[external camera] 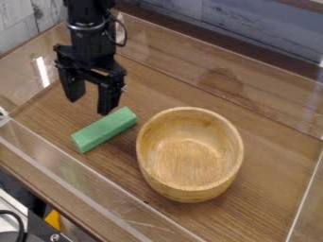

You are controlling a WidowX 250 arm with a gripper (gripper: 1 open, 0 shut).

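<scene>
My gripper (89,95) is at the upper left of the camera view, pointing down, a dark arm with its fingers open. Below it on the wooden surface lies a green block (104,129), set diagonally, apart from the gripper. To the right of the block sits an empty tan bowl (190,156).
The wooden surface (259,76) is clear across the top and right. A dark cable shows at the lower left, by the surface's edge.
</scene>
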